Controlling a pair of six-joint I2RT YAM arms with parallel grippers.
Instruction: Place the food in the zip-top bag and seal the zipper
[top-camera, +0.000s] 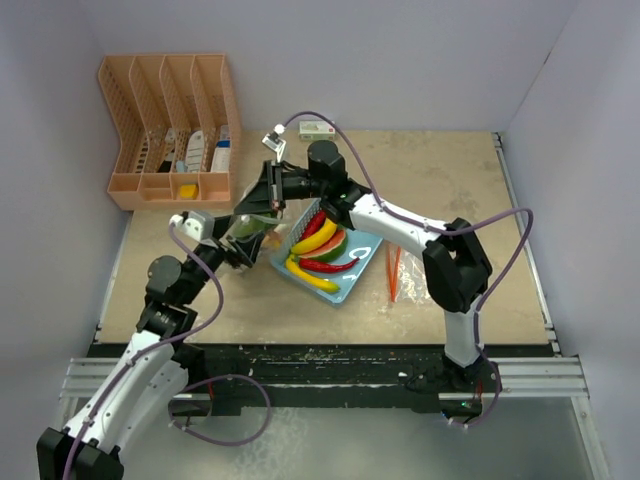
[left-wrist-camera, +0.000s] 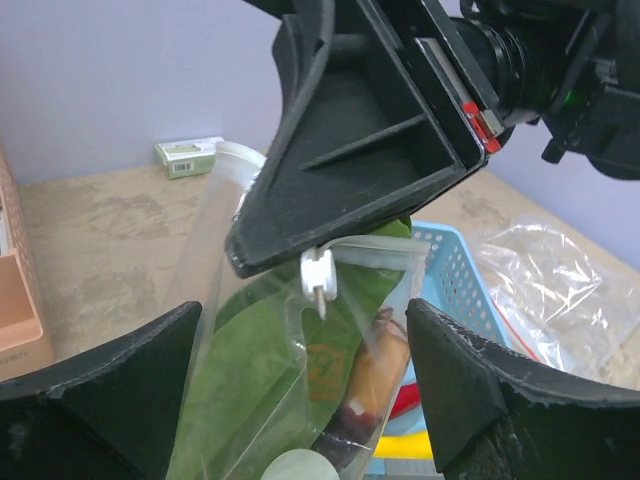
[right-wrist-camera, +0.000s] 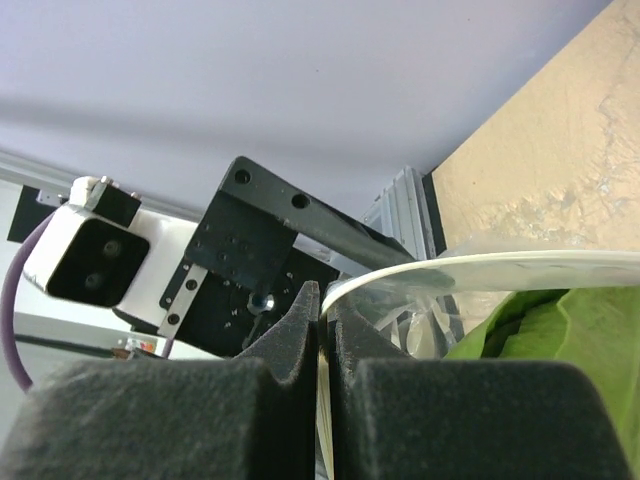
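Observation:
The clear zip top bag (left-wrist-camera: 238, 390) hangs upright, holding green leafy food (left-wrist-camera: 265, 355) and an orange-brown item (left-wrist-camera: 377, 372) behind clear film. A white slider (left-wrist-camera: 319, 274) sits at its top edge. Pinched at the rim, the bag is held by my right gripper, whose fingers (right-wrist-camera: 290, 345) are shut around the film. My left gripper is part open, one finger (left-wrist-camera: 150, 370) on each side of the bag; whether they touch it is unclear. In the top view, the arms largely hide the bag.
A blue tray (top-camera: 365, 249) holds yellow and red peppers and a watermelon slice (top-camera: 330, 246). Another clear bag (top-camera: 412, 280) lies flat to its right. A peach rack (top-camera: 128, 185) stands back left, a small box (top-camera: 317, 131) at the back. The table's back right corner is clear.

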